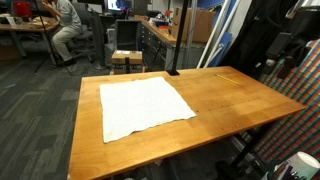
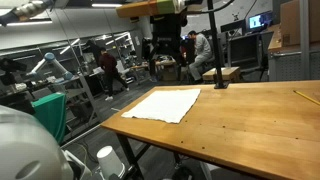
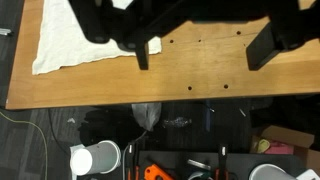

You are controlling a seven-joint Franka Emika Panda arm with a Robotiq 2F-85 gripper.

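Note:
A white cloth (image 1: 143,107) lies spread flat on the wooden table (image 1: 225,115), towards its left side in exterior view 1. Part of the same cloth (image 3: 85,40) shows at the upper left of the wrist view. High above the table hangs my gripper, open with nothing between its dark fingers. Below it in the wrist view are bare wood and the table's edge, with the cloth off to one side. Exterior view 2 shows the gripper (image 2: 166,68) well clear of the cloth (image 2: 165,105).
A thin yellow stick (image 1: 230,81) lies near the table's far edge. Beyond the table edge, a white cup (image 3: 82,160) and several tools stand lower down. A dark post (image 1: 181,40) rises behind the table. Much of the tabletop is bare.

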